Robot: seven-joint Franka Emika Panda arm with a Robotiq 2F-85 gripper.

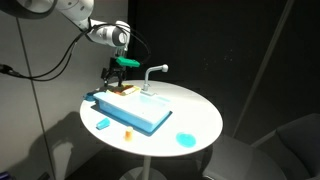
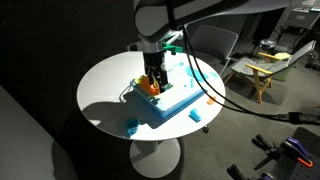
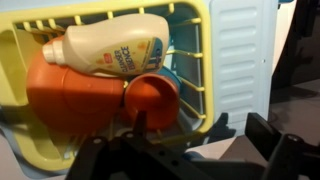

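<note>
My gripper is open above the yellow dish rack [image 3: 205, 60], its dark fingers spread along the lower part of the wrist view. Inside the rack lies a cream bottle [image 3: 105, 46] with a printed label, on its side. Under and beside it are a large orange dish [image 3: 62, 98] and a smaller orange cup [image 3: 152, 98], whose round opening faces the camera. Nothing shows held between the fingers. From outside, the gripper [image 1: 112, 74] hangs over the rack end of the blue toy sink [image 1: 148, 118]; the arm partly hides the rack.
A grey faucet [image 1: 150, 72] rises behind the basin. On the round white table [image 1: 200, 110] lie a blue item [image 1: 103, 124], a small orange item [image 1: 129, 134] and a turquoise piece [image 1: 186, 139]. Another blue object [image 2: 131, 126] rests near the table's edge. The table's right side is mostly clear.
</note>
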